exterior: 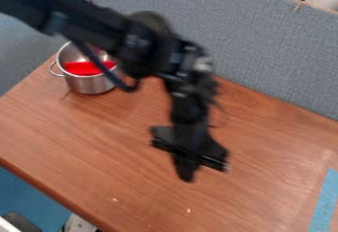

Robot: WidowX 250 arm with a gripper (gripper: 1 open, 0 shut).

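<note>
The black robot arm reaches from the upper left, blurred, down to my gripper (pixel 188 162) over the middle of the wooden table (pixel 93 152). The gripper looks shut, and I see nothing between its fingers, though blur hides detail. At the upper left a steel pot (pixel 85 80) with two handles and red inside stands on the table, partly hidden behind the arm.
A grey padded wall (pixel 264 48) runs along the back of the table, and a blue wall stands at the left. A blue tape strip (pixel 323 201) lies at the right edge. The table's front and right are clear.
</note>
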